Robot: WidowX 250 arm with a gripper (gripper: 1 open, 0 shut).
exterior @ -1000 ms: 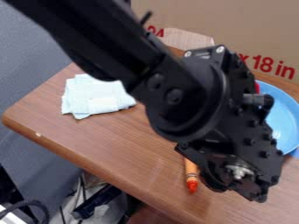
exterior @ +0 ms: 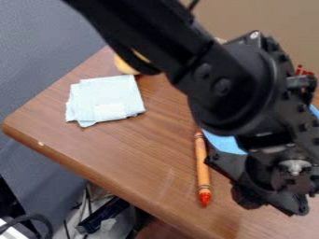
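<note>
The black arm reaches down from the top left across the table (exterior: 112,149), with its gripper (exterior: 256,182) low at the right, just beside an orange crayon (exterior: 203,173) lying lengthwise on the wood. Whether the fingers are open or shut does not show clearly. A blue plate (exterior: 226,143) is mostly hidden behind the arm. A folded pale blue cloth (exterior: 103,99) lies on the left part of the table. A yellow object (exterior: 123,64) peeks out behind the arm at the back.
A cardboard surface (exterior: 274,28) stands along the back. The left table edge drops to a grey floor (exterior: 37,65), with cables and dark gear at the lower left. Bare wood spans the middle left and front of the table.
The arm has shifted, now covering more of the box and plate at the right. A yellow object now shows behind it. The crayon and cloth lie where they were.
</note>
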